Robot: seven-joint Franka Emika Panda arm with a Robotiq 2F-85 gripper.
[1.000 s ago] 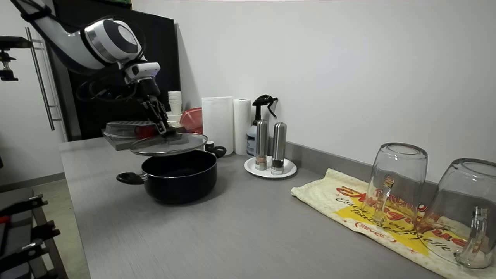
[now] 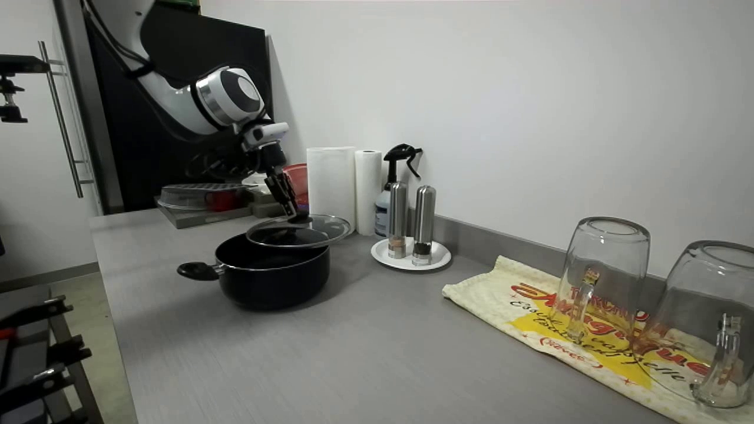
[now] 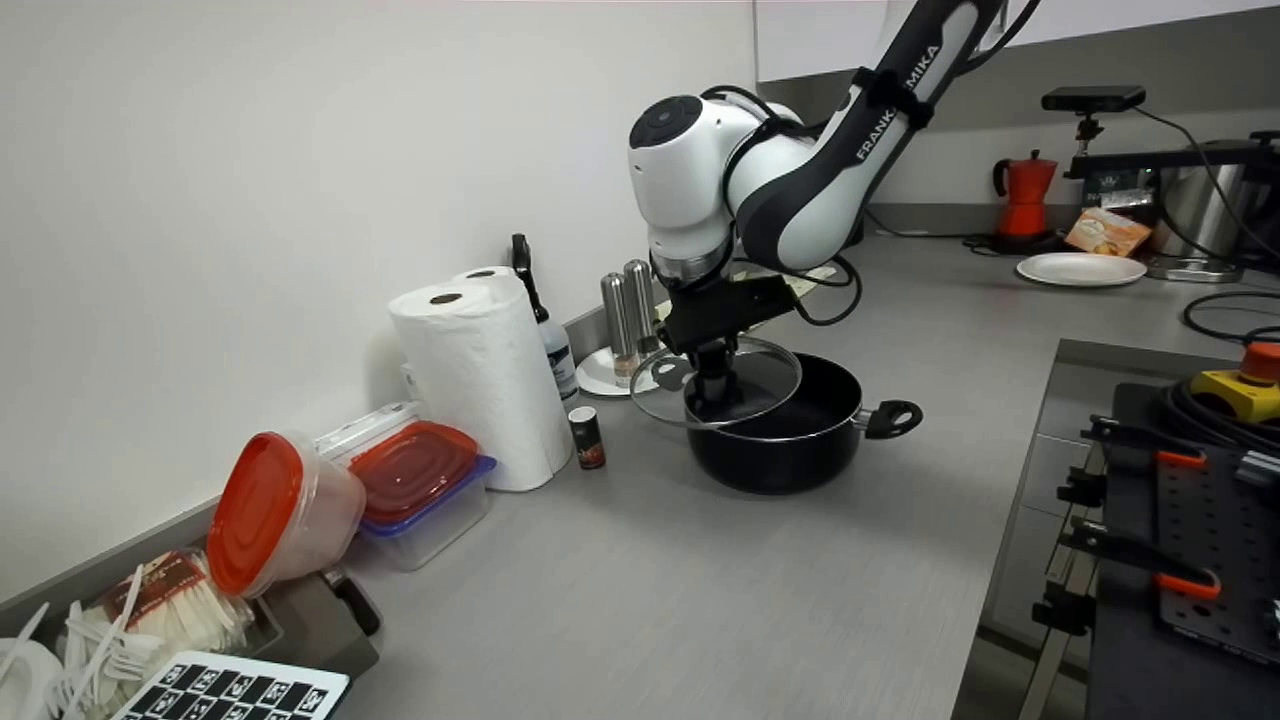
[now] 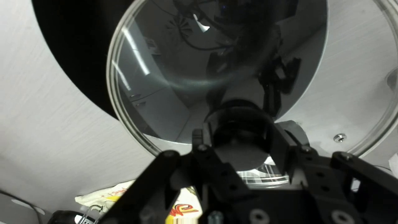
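My gripper [image 2: 297, 214] is shut on the dark knob [image 4: 242, 143] of a glass lid [image 2: 325, 226]. In exterior view 2 the lid [image 3: 657, 382] tilts and overhangs the wall-side part of a black pot [image 3: 780, 462], leaving much of the opening uncovered. The pot [image 2: 275, 281] stands upright on the counter, and one of its handles [image 2: 198, 271] points toward the counter's open edge. Through the glass in the wrist view, both dark pot interior and bare counter show. Whether the lid's rim touches the pot I cannot tell.
Paper rolls [image 2: 330, 185], a spray bottle [image 2: 382, 211] and a white plate [image 2: 382, 252] with two grinders stand along the wall. A small jar [image 3: 587, 438] is near the rolls. Glass mugs [image 2: 601, 282] rest on a cloth [image 2: 495, 290]. The counter's front is clear.
Arm and lid have moved right in exterior view 1, toward the wall side, and the lid sits slightly lower. It now hides the pot's far handle. The pot has stayed put.
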